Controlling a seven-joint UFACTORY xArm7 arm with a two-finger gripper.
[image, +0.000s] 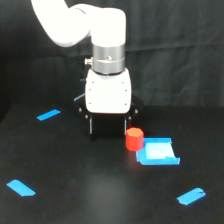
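A small red block (134, 140) stands on the dark table, at the left edge of a white square framed in blue tape (158, 151). It overlaps the tape's upper left corner in the camera view; whether it stands on the tape or just in front of it I cannot tell. My gripper (109, 128) points down to the left of the block, its dark fingers spread wide with nothing visible between them. The right-hand finger is close beside the block; contact between them is hard to make out.
Blue tape strips lie flat at the back left (49, 115), front left (21, 188) and front right (191, 196). The front and left of the black table are otherwise clear. A dark curtain hangs behind.
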